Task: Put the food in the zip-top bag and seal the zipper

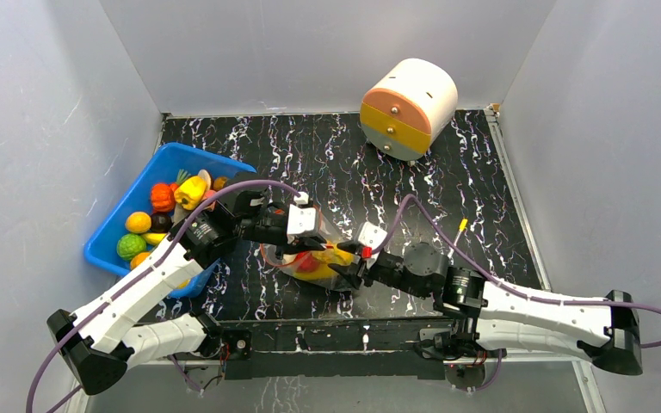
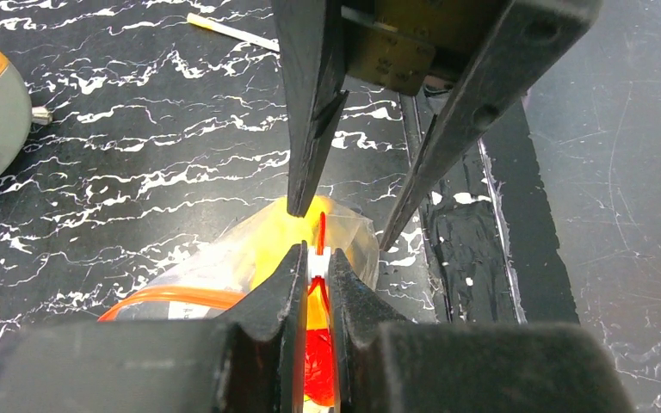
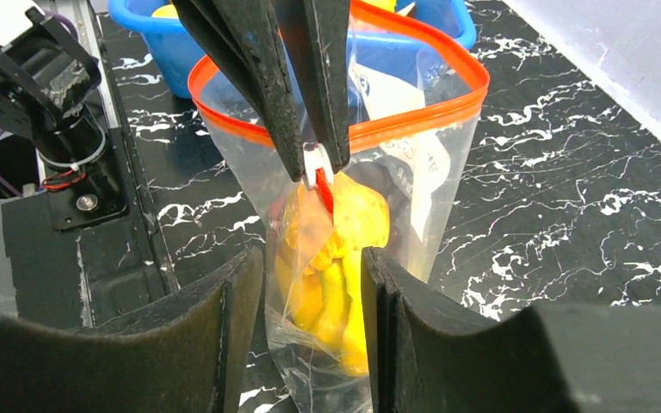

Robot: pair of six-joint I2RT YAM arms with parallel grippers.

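A clear bag point(image 3: 456, 185) with an orange rim point(image 3: 422, 116) stands with its mouth wide open. Yellow food point(image 3: 349, 224) and something red point(image 2: 318, 366) are inside it. At its rim, my left gripper is shut on a white zipper slider point(image 2: 318, 262) with a red pull tab point(image 3: 324, 194). Close by on the right, my right gripper stands open, fingers spread and apart from the tab. In the right wrist view, the bag lies beyond the gap between its fingers. The top view partly hides the bag point(image 1: 331, 271) beneath both arms.
To the left sits a blue bin point(image 1: 103, 245) full of toy fruit and vegetables. A rounded drawer box point(image 1: 426, 86) stands at the back right. A yellow-tipped stick point(image 1: 462, 226) lies right of the bag. The back middle of the marbled table is clear.
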